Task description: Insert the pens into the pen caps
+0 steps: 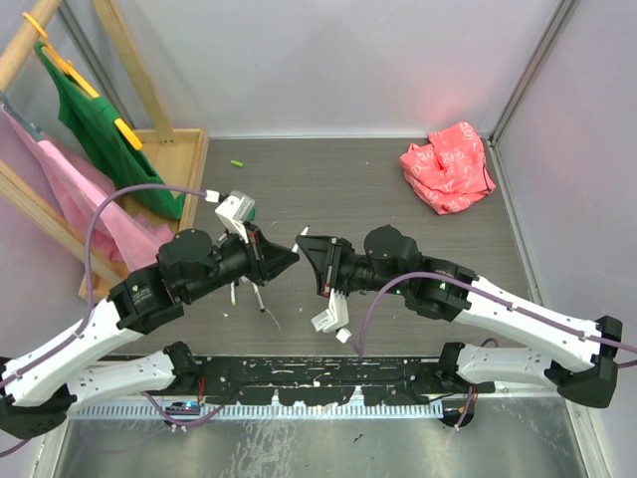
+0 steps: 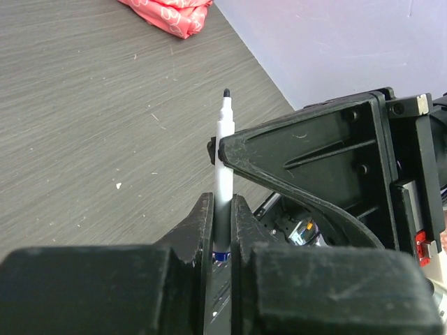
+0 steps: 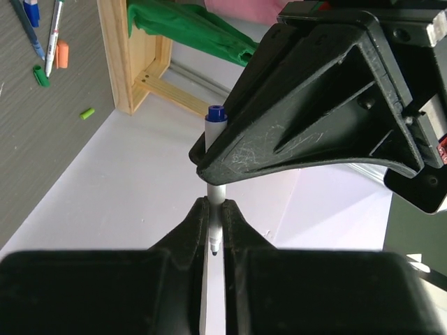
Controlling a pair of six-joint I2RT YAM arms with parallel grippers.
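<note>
A white uncapped pen (image 2: 224, 129) with a blue back end is between my two grippers, above the table. My left gripper is shut on its blue-end half. In the left wrist view the dark tip points up and away. Across the same barrel, nearer the tip, lie the fingers of my right gripper; whether they still press on it cannot be told. The blue end (image 3: 216, 113) sticks out past the left fingers. On the table are a green cap (image 3: 40, 75), an orange cap (image 3: 61, 54), a blue cap (image 3: 32, 14) and a white pen (image 3: 54, 35).
A small light-green piece (image 1: 237, 163) lies on the table at the back left. The pink patterned cloth bundle (image 1: 448, 167) sits at the back right. A wooden rack (image 1: 189, 179) with hanging clothes stands on the left. The back middle of the table is clear.
</note>
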